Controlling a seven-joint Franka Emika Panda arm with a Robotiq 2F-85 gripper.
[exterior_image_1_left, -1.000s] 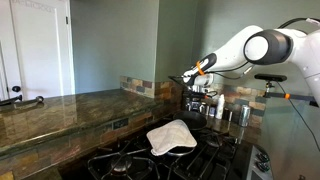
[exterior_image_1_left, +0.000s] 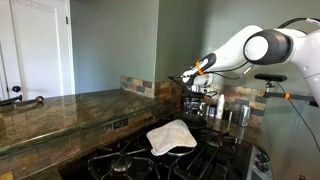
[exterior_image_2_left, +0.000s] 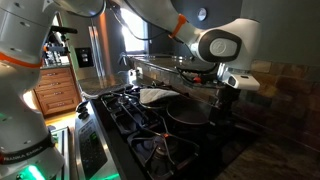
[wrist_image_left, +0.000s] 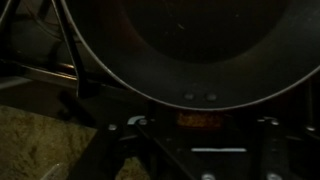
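Observation:
A dark round pan (wrist_image_left: 200, 60) fills the upper part of the wrist view, its rivets near the rim. In exterior view 2, the pan (exterior_image_2_left: 188, 112) sits on the stove beside the arm's end. Below the rim in the wrist view, my gripper has its dark fingers apart. A brownish piece at the pan's handle mount (wrist_image_left: 200, 119) shows between them; contact is too dark to tell. The gripper (exterior_image_2_left: 224, 110) points down at the pan's handle side in exterior view 2. A pale cloth (exterior_image_1_left: 172, 137) lies draped on the stove, over what looks like another pan.
Burner grates (exterior_image_2_left: 150, 140) cover the stove front. Several bottles and canisters (exterior_image_1_left: 220, 106) stand behind the stove at the right. A long bare counter (exterior_image_1_left: 70, 115) runs to the left, and a tiled backsplash (exterior_image_2_left: 275, 95) borders the arm.

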